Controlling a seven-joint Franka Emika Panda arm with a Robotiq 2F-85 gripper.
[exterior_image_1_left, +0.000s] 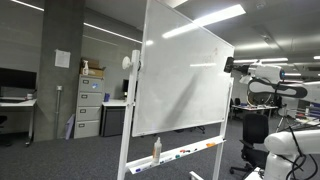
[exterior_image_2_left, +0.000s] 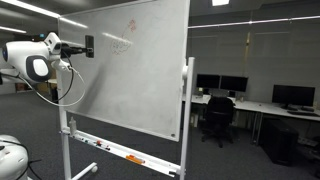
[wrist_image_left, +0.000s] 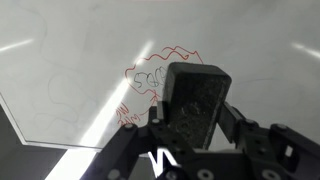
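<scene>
My gripper is shut on a dark block-shaped eraser (wrist_image_left: 192, 92), seen close up in the wrist view. In exterior view 2 the eraser (exterior_image_2_left: 89, 46) is at the upper left part of the whiteboard (exterior_image_2_left: 125, 90); exterior view 1 shows the eraser (exterior_image_1_left: 229, 64) by the board's right edge. Whether it touches the surface I cannot tell. Red lines (wrist_image_left: 183, 51) and dark writing (wrist_image_left: 150, 77) mark the board, partly hidden behind the eraser. From exterior view 2, a small red mark (exterior_image_2_left: 132, 25) lies right of the eraser, near the top.
Below the board runs a tray (exterior_image_2_left: 120, 150) with markers and an orange item (exterior_image_2_left: 135, 158). A bottle (exterior_image_1_left: 156, 151) stands at the tray's left end in exterior view 1. Office chairs (exterior_image_2_left: 218, 118) and desks are farther back.
</scene>
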